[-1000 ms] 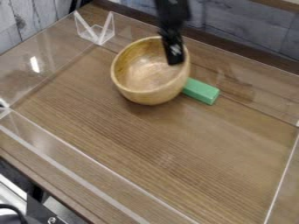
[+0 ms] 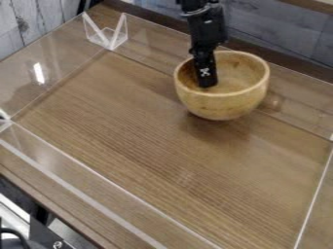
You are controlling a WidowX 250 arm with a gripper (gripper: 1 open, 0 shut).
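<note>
A large tan wooden bowl (image 2: 224, 100) sits toward the back right of the wooden table. My black gripper (image 2: 205, 74) reaches down from the top into the bowl's left side near the rim; it looks shut, and nothing can be made out between its fingers. The bowl's inside is partly hidden by the arm.
The wooden tabletop (image 2: 156, 180) is broad and clear in the front and middle. A clear V-shaped plastic object (image 2: 109, 31) stands at the back left. The table's edges run along the left and the back.
The gripper has moved slightly right, and the bowl has shifted right from where it was. The green block seen beside the bowl a second ago is now out of sight.
</note>
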